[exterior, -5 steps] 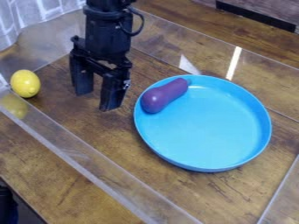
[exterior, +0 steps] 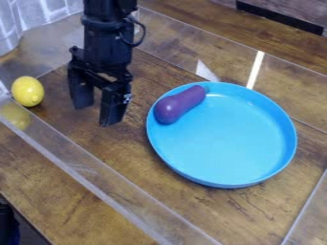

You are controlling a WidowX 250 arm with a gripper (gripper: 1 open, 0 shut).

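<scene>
The black gripper [exterior: 95,100] hangs over the wooden table at the left of centre, its fingers apart with nothing seen between them. A blue plate [exterior: 231,142] lies on the right, holding a purple eggplant [exterior: 181,103] at its upper-left edge. A yellow object [exterior: 29,91], lemon-like, lies at the far left, left of the gripper.
Clear plastic edging runs along the left and lower left. Bare wood [exterior: 141,191] shows in front of the gripper and behind the plate. A light strip [exterior: 254,69] lies at the back right.
The gripper and arm have shifted slightly to the left. The plate, eggplant and yellow object have stayed in place.
</scene>
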